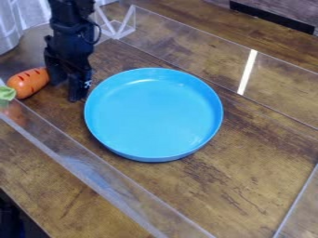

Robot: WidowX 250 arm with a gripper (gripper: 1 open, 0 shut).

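My black gripper point(67, 76) hangs low over the wooden table at the upper left, its fingers apart with nothing visible between them. Just left of it lies an orange toy carrot point(28, 82) with a green top at the frame's edge. To the right of the gripper is a large light blue plate point(152, 113), empty.
Clear plastic walls border the wooden table point(224, 195), one running along the lower left and others at the back and right. A pale object point(10, 20) stands at the top left corner. The table right of the plate is clear.
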